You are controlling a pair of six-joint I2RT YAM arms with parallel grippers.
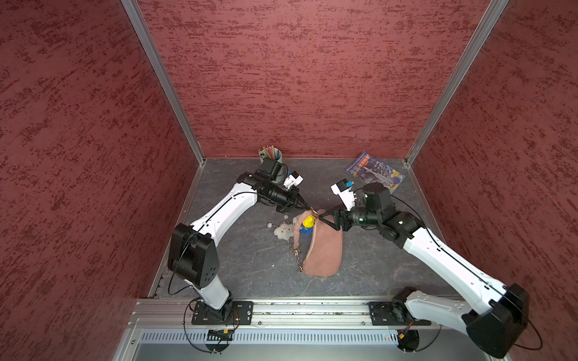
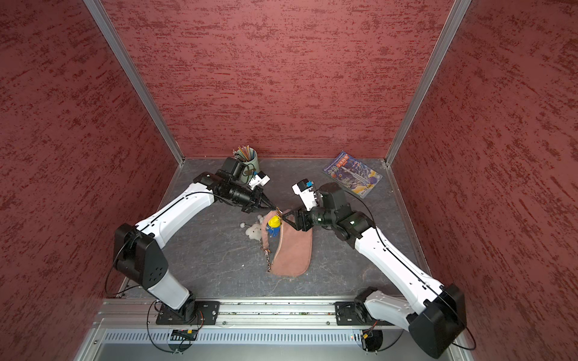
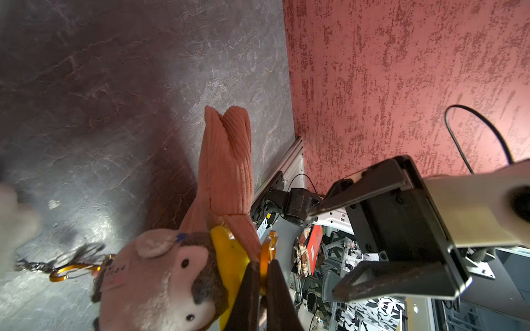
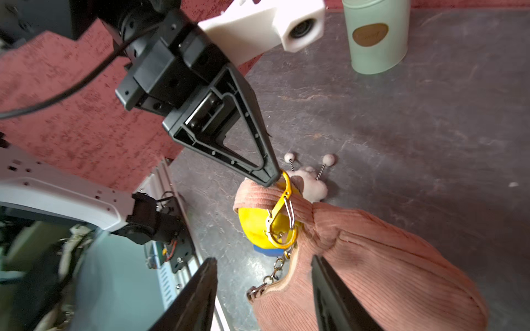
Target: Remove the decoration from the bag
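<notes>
The pink corduroy bag (image 4: 381,270) hangs with its strap looped at the top. A yellow carabiner (image 4: 280,220) shows at the strap, and my left gripper is shut on this clip's upper end. Below the clip dangles the decoration, a plush toy (image 3: 160,281) with a yellow and blue part that shows between strap and bag in the top left view. My right gripper is open, its fingertips apart, facing the bag and clip from the right. In the right wrist view nothing is between its fingers.
A grey plush (image 1: 284,231) with pompoms lies left of the bag. A green pencil cup (image 2: 248,163) stands at the back left, and a magazine (image 1: 376,169) lies at the back right. The grey table is clear at front left and right.
</notes>
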